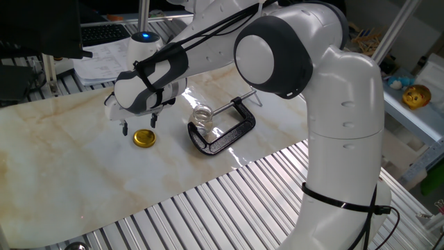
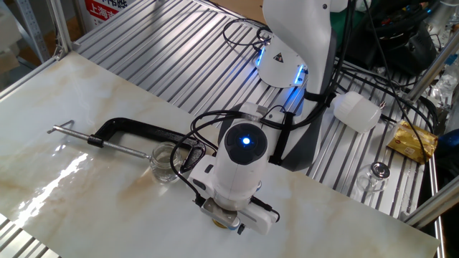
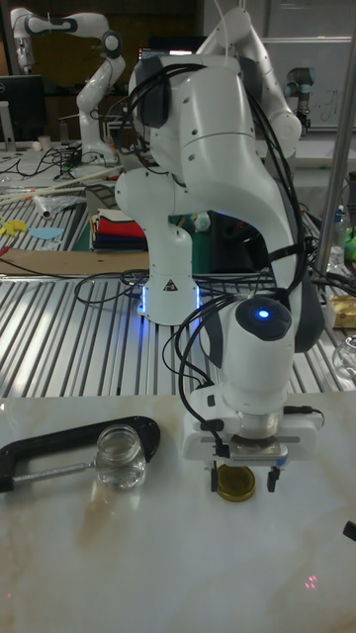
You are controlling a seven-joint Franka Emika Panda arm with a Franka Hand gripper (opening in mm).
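A round gold lid (image 1: 144, 138) lies flat on the marble-patterned tabletop. Just above it hangs my gripper (image 1: 139, 127), pointing down and open, its two dark fingers spread wide. In the third exterior view the lid (image 3: 236, 484) appears between the fingers of the gripper (image 3: 243, 481), and no contact can be made out. The second view shows only a sliver of the lid under the hand. An open, clear glass jar (image 3: 121, 457) stands upright beside a black C-clamp (image 1: 223, 138), whose screw reaches to the jar's side.
Bare marble tabletop (image 1: 62, 173) spreads around the lid. A ribbed metal bed (image 2: 172, 57) borders it on the robot's side. Another small jar (image 2: 373, 177) and a gold packet (image 2: 412, 140) sit on that bed, away from the gripper.
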